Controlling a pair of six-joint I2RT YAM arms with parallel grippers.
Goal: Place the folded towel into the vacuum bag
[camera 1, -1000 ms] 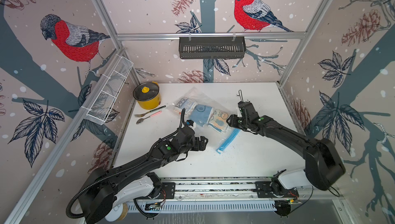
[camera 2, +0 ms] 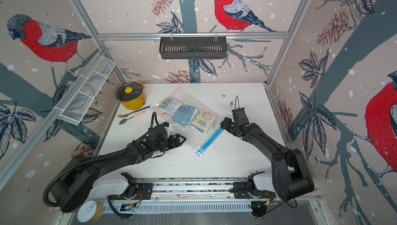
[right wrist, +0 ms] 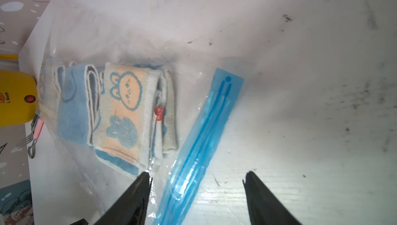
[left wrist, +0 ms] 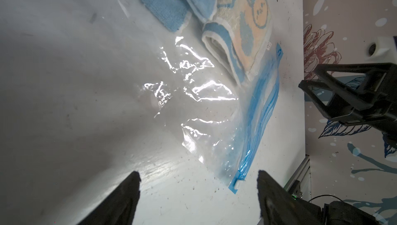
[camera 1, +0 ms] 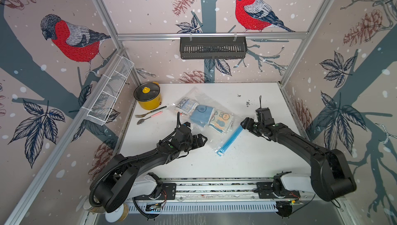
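Three folded towels, the pale patterned one [right wrist: 124,113], the plain blue one [camera 1: 201,114] and another [camera 1: 186,105] at the far end, lie inside the clear vacuum bag on the table. The bag's blue zipper strip [right wrist: 194,150] runs along its near right end. My left gripper stands open to the left of the bag's near corner, nothing between its fingers. My right gripper is open above the upper end of the zipper, holding nothing.
A yellow pot [camera 1: 147,101] stands at the back left, with a fork and spoon [camera 1: 148,118] beside it. The table [camera 1: 264,154] is clear at the front and back right. A dark rack [camera 1: 213,47] hangs on the back wall.
My right gripper has moved down and right, from over the bag's end to the zipper's upper end. My left gripper has moved slightly up and left in the top left view.
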